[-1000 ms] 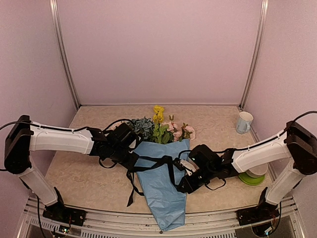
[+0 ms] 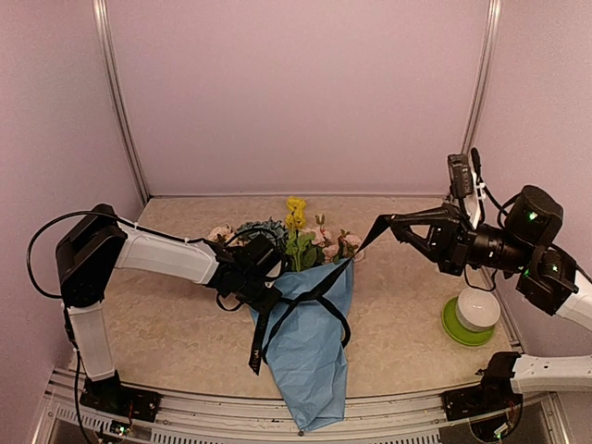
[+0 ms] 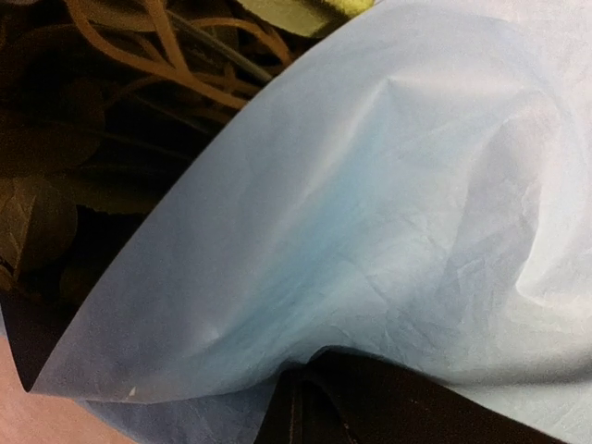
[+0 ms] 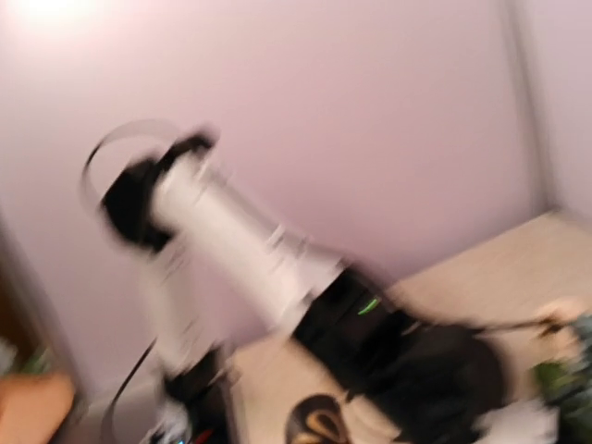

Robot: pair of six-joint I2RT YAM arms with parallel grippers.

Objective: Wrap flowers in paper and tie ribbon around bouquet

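Observation:
A bouquet of fake flowers (image 2: 300, 242), yellow, pink and blue-grey, lies wrapped in blue paper (image 2: 313, 370) on the table. Black ribbon (image 2: 319, 289) crosses over the wrap. One stretch of it rises taut to my right gripper (image 2: 390, 220), shut on it, up and to the right of the bouquet. My left gripper (image 2: 274, 298) is shut low at the wrap's left side, where black ribbon passes and a tail hangs below. In the left wrist view its dark fingertips (image 3: 294, 393) touch the paper; whether ribbon sits between them is unclear. The right wrist view is blurred, without its own fingers.
At the right edge a white bowl (image 2: 477, 309) stands on a green plate (image 2: 458, 335), below the right arm. Bare tabletop (image 2: 176, 342) lies left of the wrap, and the back wall closes off the far side.
The right gripper has swung up and to the right from beside the wrap, drawing the ribbon taut. My left gripper has shifted slightly right. The mug seen a second ago at back right is now hidden by the right arm.

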